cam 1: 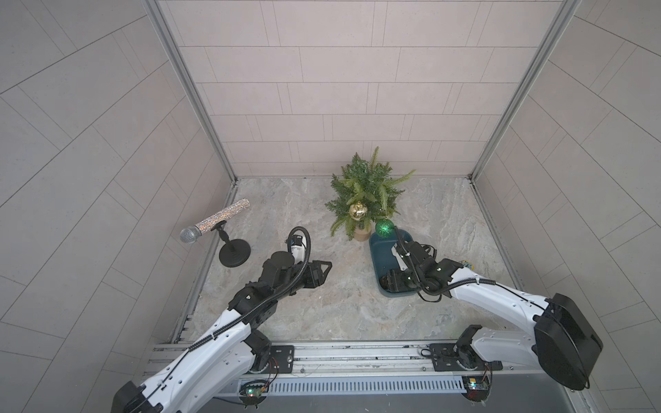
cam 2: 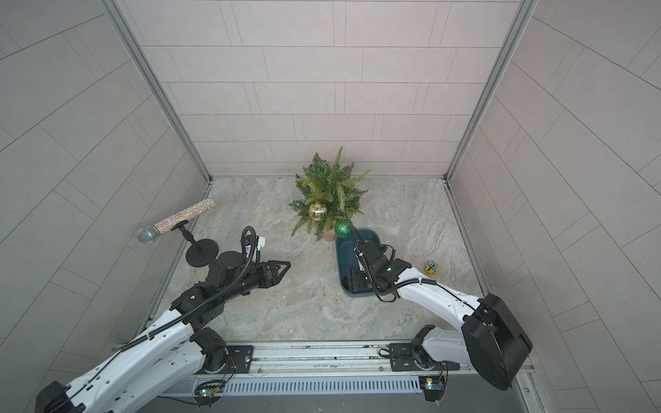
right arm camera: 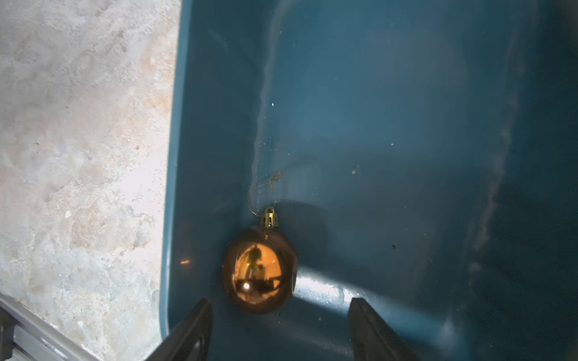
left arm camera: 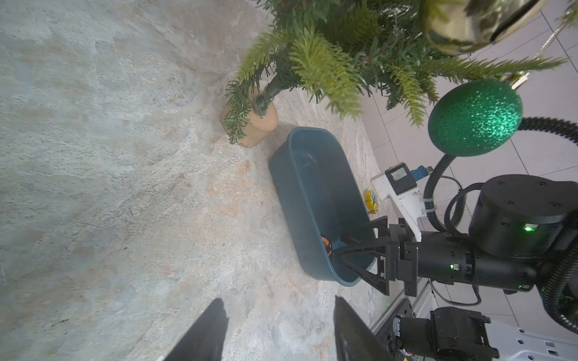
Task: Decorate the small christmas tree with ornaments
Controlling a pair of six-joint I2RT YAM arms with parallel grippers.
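Note:
The small green tree point(cam 1: 365, 186) stands at the back middle, a gold ball point(cam 1: 357, 210) and a glittery green ball point(cam 1: 384, 228) hanging from its front branches. A shiny copper ball point(right arm camera: 259, 270) with a thin gold loop lies inside the blue bin point(right arm camera: 171, 180), near its left wall. My right gripper reaches down into the bin, fingers spread, with the copper ball just beyond and between the fingertips in the right wrist view, not gripped. My left gripper stands open and empty over bare table, left of the bin.
A glittery microphone point(cam 1: 214, 221) on a black stand point(cam 1: 234, 253) occupies the left side. A small yellow item point(cam 2: 431, 267) lies right of the bin, by the right arm. Marbled table between left gripper and bin is clear.

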